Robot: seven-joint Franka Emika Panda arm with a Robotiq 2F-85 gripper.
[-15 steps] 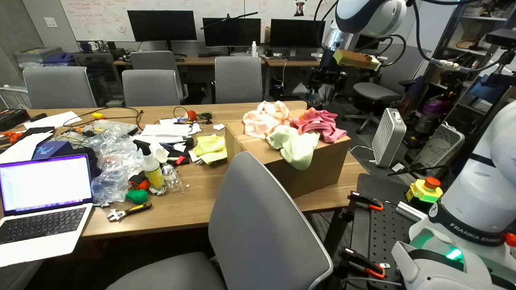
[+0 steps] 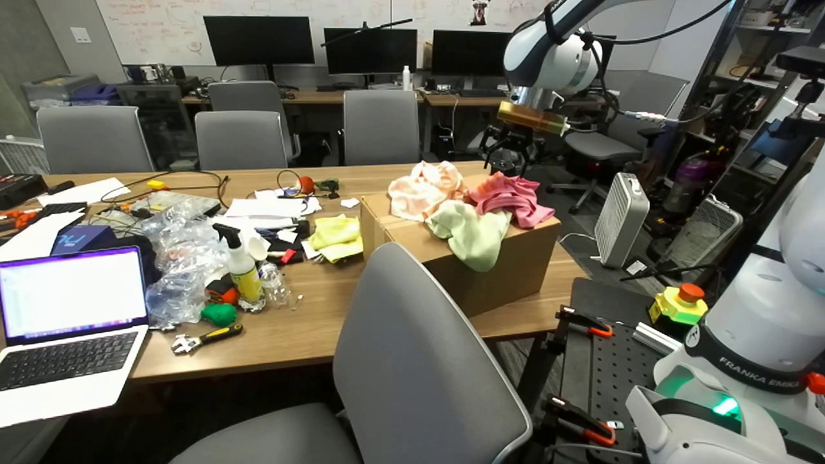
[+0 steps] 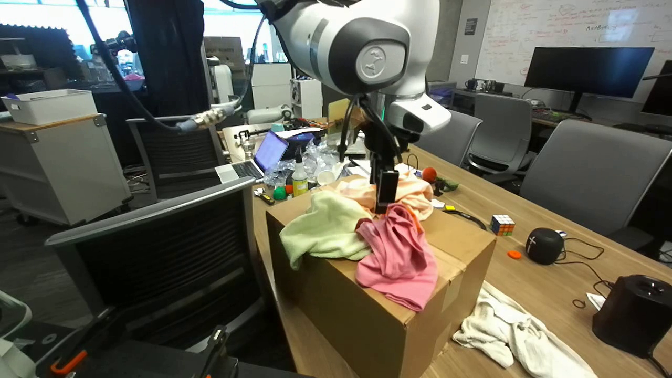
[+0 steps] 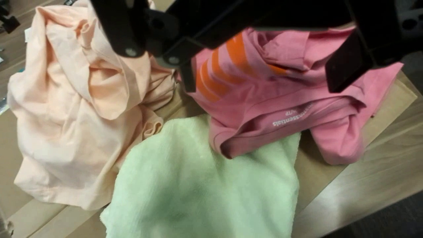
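My gripper (image 2: 506,164) hangs above the back of a cardboard box (image 2: 495,287), pointing down. Its fingers are wide apart in the wrist view, open and empty. Between and beyond them shows a crumpled pink shirt (image 4: 273,115) with orange stripes; the black fingers cover parts of it. A light green cloth (image 4: 206,186) lies partly under the shirt and drapes over the box's edge in exterior view 1. Beside them, on the left of the wrist view, a peach cloth (image 4: 71,119) is bunched up. All three rest on the box top.
A yellow cloth (image 2: 338,236), a spray bottle (image 2: 244,270) and a laptop (image 2: 73,309) are on the cluttered table. A white cloth (image 3: 523,334) lies beside the box, near a black speaker (image 3: 545,245). A grey chair (image 2: 421,340) stands in front of the box.
The upper arm and wrist have shifted left in exterior view 1, and the gripper has turned, its fingers now showing spread apart. The cloths and box look unmoved.
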